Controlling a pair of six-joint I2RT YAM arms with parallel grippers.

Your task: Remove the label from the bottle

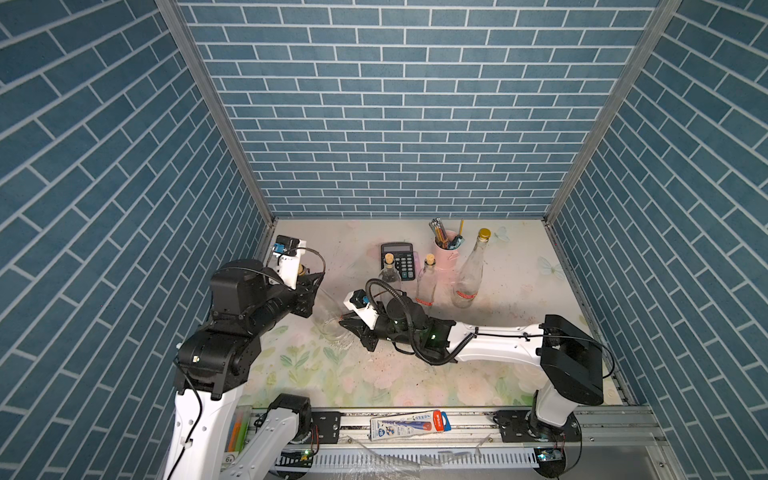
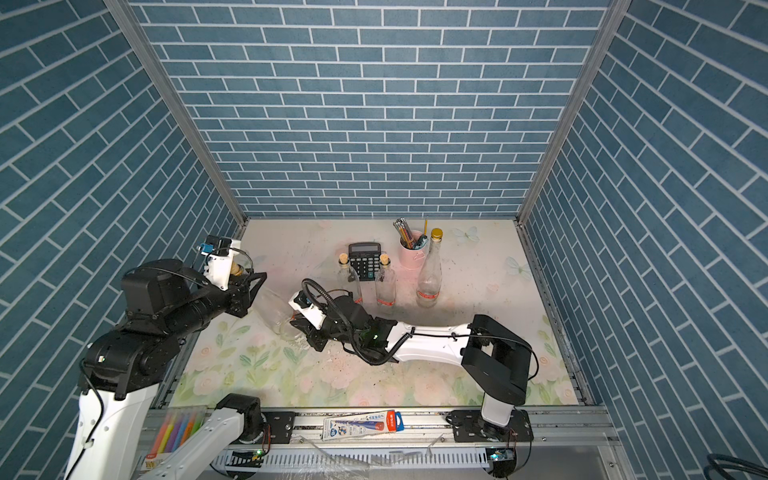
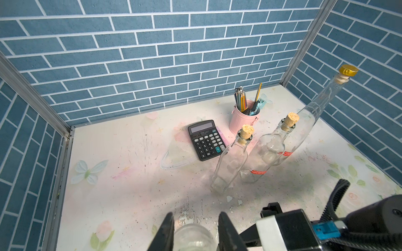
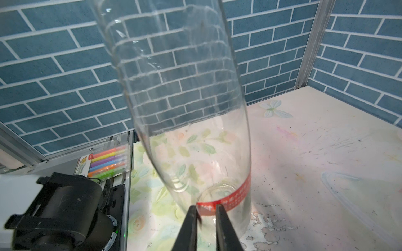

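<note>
A clear glass bottle (image 4: 188,83) leans in front of my right gripper in the right wrist view. Its red label (image 4: 232,198) is wrapped round the lower part. My left gripper is shut on the bottle, one finger on each side, and holds it tilted above the table. My right gripper has its fingertips a little apart at the label's left end. Whether the label's edge lies between those fingertips or only behind them I cannot tell. In the top left view the right gripper (image 1: 353,328) is beside the bottle's base.
Two corked bottles (image 3: 230,165) and a gold-capped bottle (image 1: 470,276) stand behind the right arm. Near them are a calculator (image 1: 397,260) and a pink pen cup (image 3: 240,121). The back left of the table is clear.
</note>
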